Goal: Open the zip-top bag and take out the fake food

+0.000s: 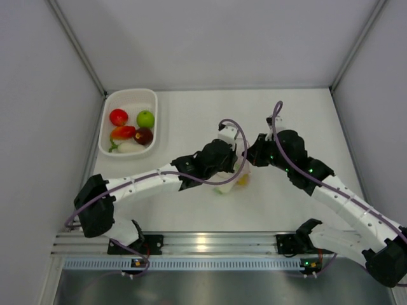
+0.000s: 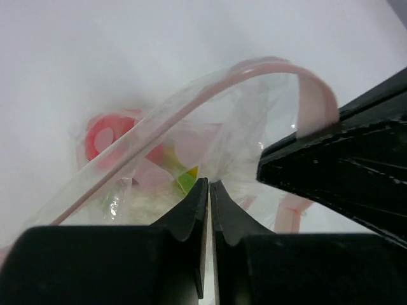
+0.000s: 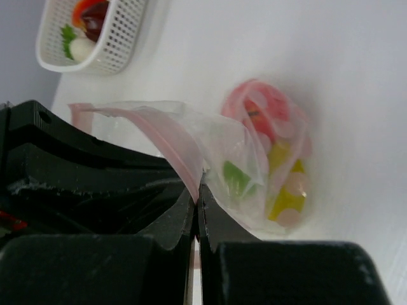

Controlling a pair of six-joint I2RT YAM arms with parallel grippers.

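Observation:
The zip top bag lies on the table between my grippers, fake food inside showing red, yellow and green through the clear plastic. My left gripper is at its top edge; in the left wrist view its fingertips are close together on the plastic, the gap hard to judge. My right gripper is shut on the bag's pink-edged rim in the right wrist view, facing the left gripper closely.
A white basket at the back left holds several pieces of fake produce. The table is otherwise clear at the back and on the far right; walls border it.

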